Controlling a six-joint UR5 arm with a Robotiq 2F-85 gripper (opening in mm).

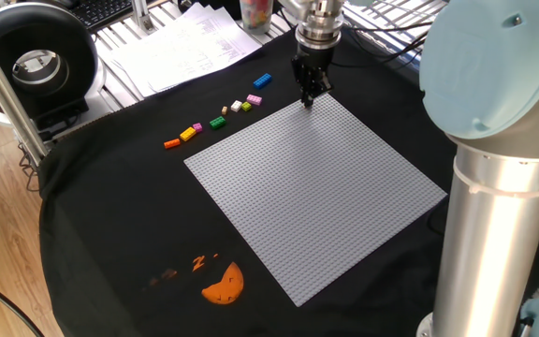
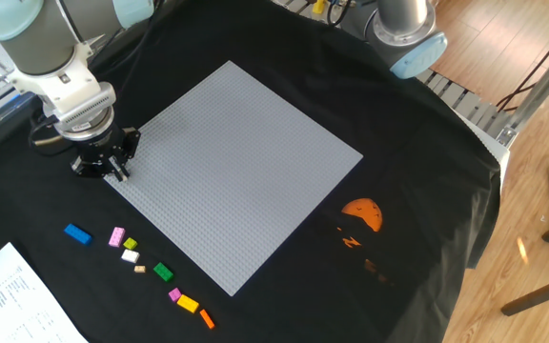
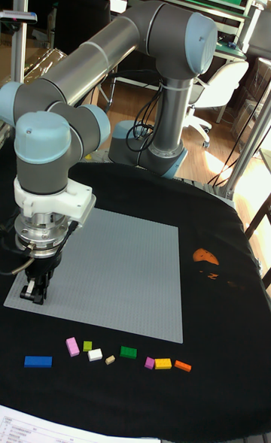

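Observation:
My gripper (image 1: 308, 99) points down over a corner of the grey studded baseplate (image 1: 316, 192). In the second exterior view the gripper (image 2: 120, 173) stands at the plate's left corner, low and close to its surface. A pale patch shows among the dark fingers of the gripper (image 3: 34, 292) in the third view, too small to identify. Whether the fingers are apart or together is unclear. Loose bricks lie along one side of the plate: blue (image 3: 38, 361), pink (image 3: 73, 347), lime (image 3: 87, 346), white (image 3: 95, 355), tan (image 3: 111, 359), green (image 3: 128, 352), magenta (image 3: 149, 362), yellow (image 3: 162, 363) and orange (image 3: 184, 365).
The baseplate looks bare away from the gripper. Black cloth surrounds it, with an orange printed figure (image 1: 223, 284) beyond one edge. Printed papers (image 1: 181, 49) lie behind the bricks, and a clear cup (image 1: 255, 15) stands near them.

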